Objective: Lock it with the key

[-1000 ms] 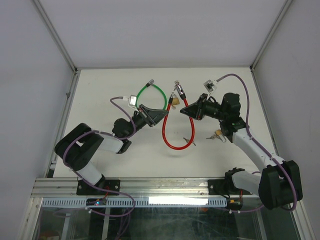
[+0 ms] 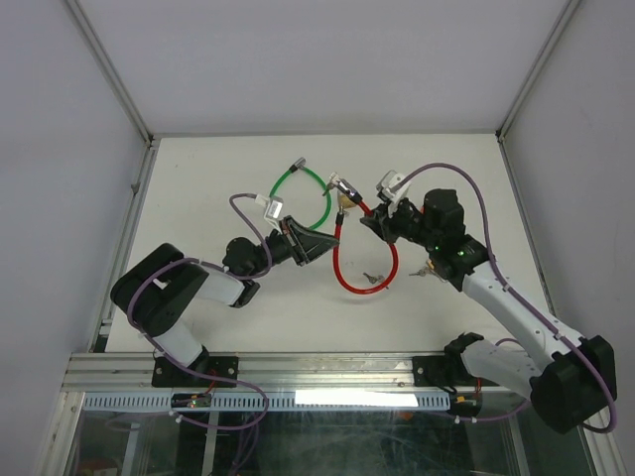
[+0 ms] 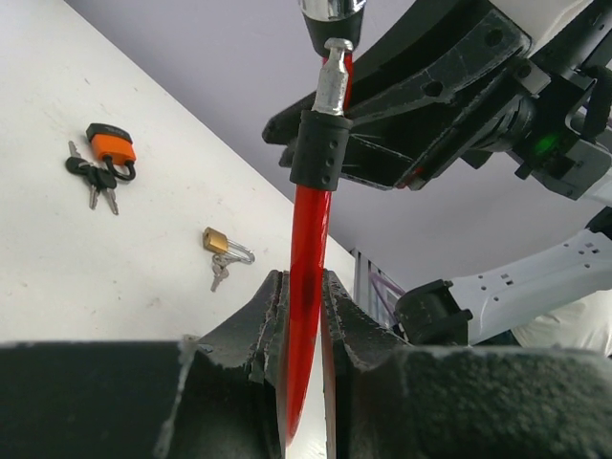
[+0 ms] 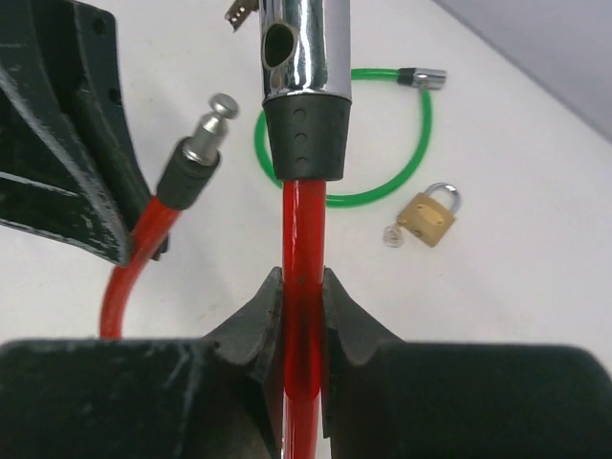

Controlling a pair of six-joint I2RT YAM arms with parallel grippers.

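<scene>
A red cable lock (image 2: pixel 366 289) hangs in a loop between both grippers. My left gripper (image 2: pixel 335 238) is shut on its red cable (image 3: pixel 304 258), below the black collar and metal pin (image 3: pixel 332 80). Near the chrome lock head (image 4: pixel 306 48), my right gripper (image 2: pixel 368 220) has its fingers (image 4: pixel 251 330) pressed against both sides of the cable. An opening shows in the head's side; the pin (image 4: pixel 212 126) stands apart to its left in the right wrist view. A small key (image 4: pixel 241 12), partly cut off, is at the head's far end.
A green cable lock (image 4: pixel 421 143) and a brass padlock (image 4: pixel 427 220) lie on the table. The left wrist view shows an orange-black padlock (image 3: pixel 113 146) with keys and another small brass padlock (image 3: pixel 214 241). Bare table surrounds these items.
The right gripper has moved left and tipped the lock head leftward, closer above the pin. My left gripper has shifted slightly right with its end of the cable.
</scene>
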